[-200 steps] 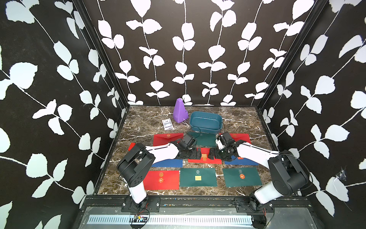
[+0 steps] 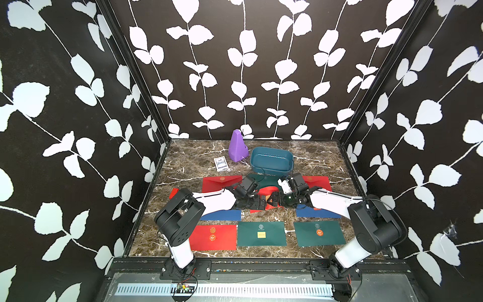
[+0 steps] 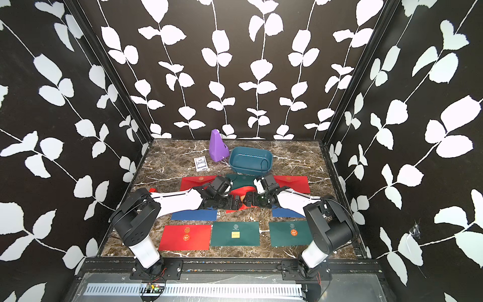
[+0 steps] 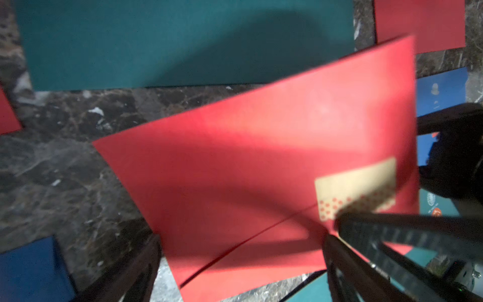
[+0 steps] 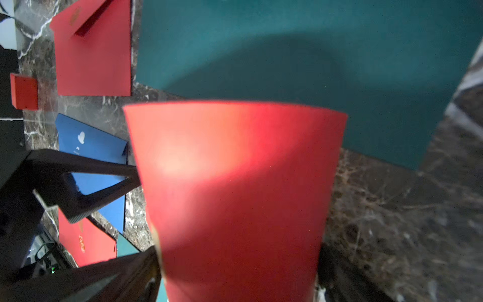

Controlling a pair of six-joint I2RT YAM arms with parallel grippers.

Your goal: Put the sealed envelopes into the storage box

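Observation:
A red envelope [image 4: 251,166] with a beige dotted sticker is raised and tilted at the table's centre, between my two grippers. My left gripper [image 2: 259,202] is open at its left side, with the envelope beyond its fingers in the left wrist view. My right gripper [image 2: 275,198] is open at its right side; the envelope fills the space over its fingers in the right wrist view, so contact is unclear. The teal storage box [image 2: 271,160] stands behind them. Red, green and blue envelopes lie around, including red [image 2: 212,241], green [image 2: 261,241] and sealed green [image 2: 319,241] ones in front.
A purple wedge [image 2: 238,148] and a small white card [image 2: 220,163] sit left of the box. Bare marble [image 2: 322,156] shows at the back right. The envelopes cover much of the middle and front of the table.
My right gripper has moved left toward my left gripper, and the middle red envelope, flat a second ago, is now lifted and tilted. My left arm looks unchanged.

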